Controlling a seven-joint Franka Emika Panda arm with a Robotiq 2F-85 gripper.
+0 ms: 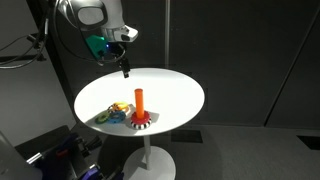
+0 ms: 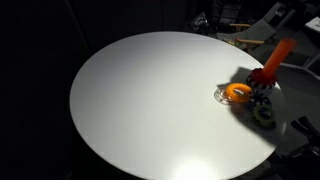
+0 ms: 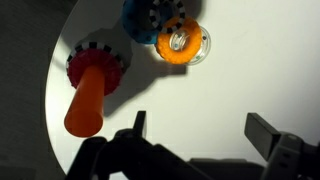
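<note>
My gripper is open, its two fingers wide apart over bare white tabletop in the wrist view. In exterior view 1 the gripper [image 1: 125, 72] hangs above the table, clear of the toys. An orange post [image 1: 140, 102] stands upright on a round base [image 1: 141, 124] with a red and checkered edge, close to the table's rim. Beside it lie an orange ring [image 3: 172, 52], a blue ring [image 3: 135, 28] and a checkered ring [image 3: 157, 15], bunched together. A clear ring [image 3: 204, 46] shows by the orange one. A green ring [image 2: 264, 119] lies nearer the rim.
The round white table [image 2: 150, 100] is bare over most of its top. Its edge runs close in front of the post. A wooden item and other clutter stand beyond the table in exterior view 2. Dark floor [image 1: 240, 155] surrounds the pedestal.
</note>
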